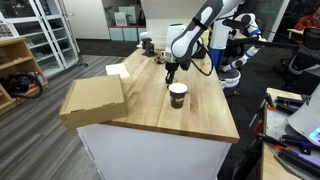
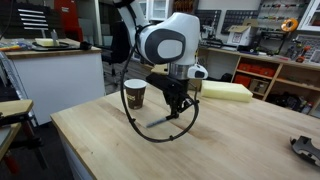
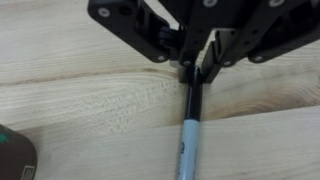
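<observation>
A slim marker [image 3: 188, 148], grey-blue with a black end, lies on the wooden table. In exterior view 2 the marker [image 2: 158, 122] rests just under the hand. My gripper points down at the table, with its fingertips close together at the marker's black end. Seen from exterior view 2, the gripper [image 2: 173, 113] is right at the tabletop. Whether the fingers press on the marker or only straddle it is not clear. In exterior view 1 the gripper [image 1: 169, 82] hides most of the marker.
A dark mug [image 1: 177, 96] with a pale interior stands near the hand; its edge [image 3: 14, 155] enters the wrist view. A cardboard box [image 1: 93, 101] occupies one table corner. A pale yellow block [image 2: 226, 91] lies further back. Much of the tabletop [image 2: 215, 150] is bare.
</observation>
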